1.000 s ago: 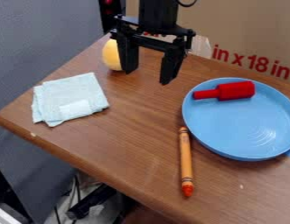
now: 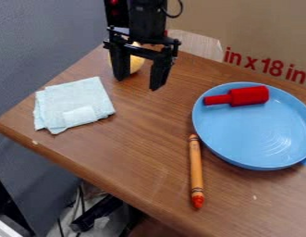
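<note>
My gripper [image 2: 139,69] hangs over the back of the wooden table, its two black fingers apart, in front of a yellow object [image 2: 134,62] that it partly hides. A folded pale cloth [image 2: 71,101] lies at the left. An orange crayon-like stick with a red tip [image 2: 196,169] lies at the front right. A red cylinder with a narrow handle [image 2: 247,95] rests on a blue plate [image 2: 254,139] at the right.
A cardboard box [image 2: 260,37] stands behind the table. The middle of the table [image 2: 137,148] is bare. The table's left edge drops to a dark floor area with cables.
My gripper has moved back and a little left, toward the yellow object. The cloth, stick, plate and red cylinder have not moved.
</note>
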